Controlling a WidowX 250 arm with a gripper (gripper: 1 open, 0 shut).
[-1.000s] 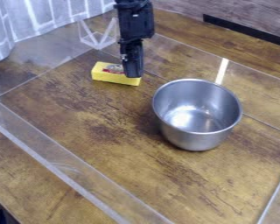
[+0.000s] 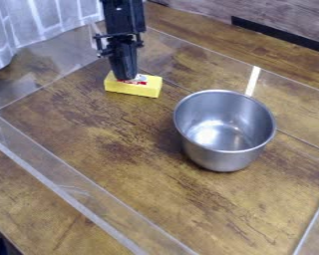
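Observation:
A yellow rectangular block (image 2: 145, 89) with a small red-and-white mark lies on the wooden table, left of the steel pot. My black gripper (image 2: 125, 77) points down from above onto the back left part of the block, its tips low at or just over the top face. It looks shut, with nothing visible between its fingers; whether it touches the block is unclear.
A large steel pot (image 2: 223, 130) stands right of center. A white crumpled sheet (image 2: 19, 30) is at the back left. Clear plastic edging runs along the left and right. The front of the wooden table (image 2: 136, 204) is clear.
My gripper has moved left, from the block's right end toward its left part. The block and pot look in the same places.

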